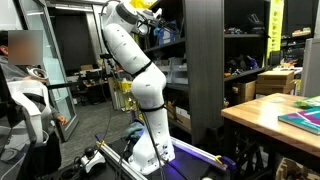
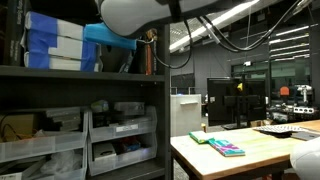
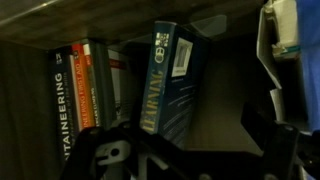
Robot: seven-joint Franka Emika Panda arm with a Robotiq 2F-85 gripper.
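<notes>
A dark blue book [image 3: 168,85] with pale spine lettering and a white barcode label leans in the shelf space, in the middle of the wrist view. My gripper is open at the bottom of that view, its dark fingers spread wide on either side of the book's lower end. No grip on the book shows. Left of it stand several upright books [image 3: 80,88] with black, red and white spines. In exterior view 1 the hand is high at the upper shelf, its fingers too small to make out.
An open white-edged box [image 3: 268,50] stands at the right of the wrist view. Blue-and-white boxes [image 2: 58,47] fill the upper shelf's left part. Clear bins [image 2: 120,128] sit below. A wooden table [image 1: 262,115] holds colourful flat items.
</notes>
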